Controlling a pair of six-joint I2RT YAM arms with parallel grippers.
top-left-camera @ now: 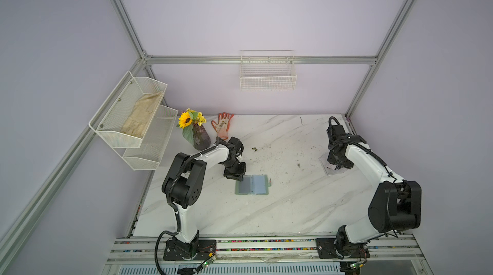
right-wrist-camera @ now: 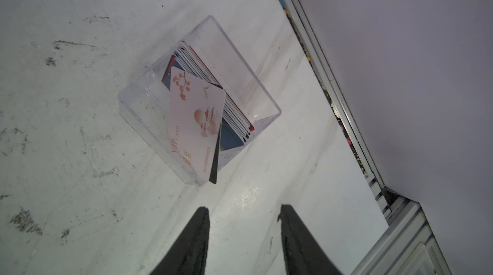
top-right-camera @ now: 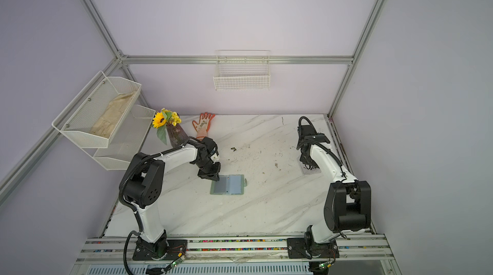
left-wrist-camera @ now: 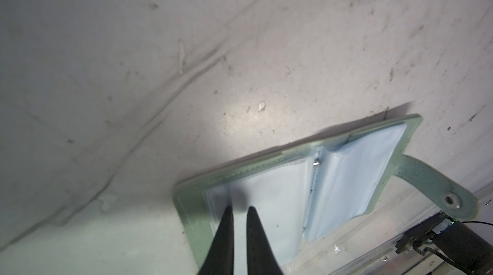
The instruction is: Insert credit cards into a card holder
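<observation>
An open sage-green card holder [top-left-camera: 259, 184] with clear sleeves lies mid-table; its strap sticks out to the right. My left gripper is low at its left sleeve, fingertips close together with a narrow gap and nothing visible between them. On the right, a clear box [right-wrist-camera: 246, 72] holds a stack of cards [right-wrist-camera: 234, 123], with a pink VIP card [right-wrist-camera: 195, 113] lying slanted on top. My right gripper is over the near side of the box, fingers open and empty.
A flower vase [top-left-camera: 200, 136] and a glove [top-left-camera: 221, 123] sit at the back left, beside mesh baskets [top-left-camera: 119, 139] on the wall. The middle and back of the table are mostly clear. The table's right edge and wall lie just past the box.
</observation>
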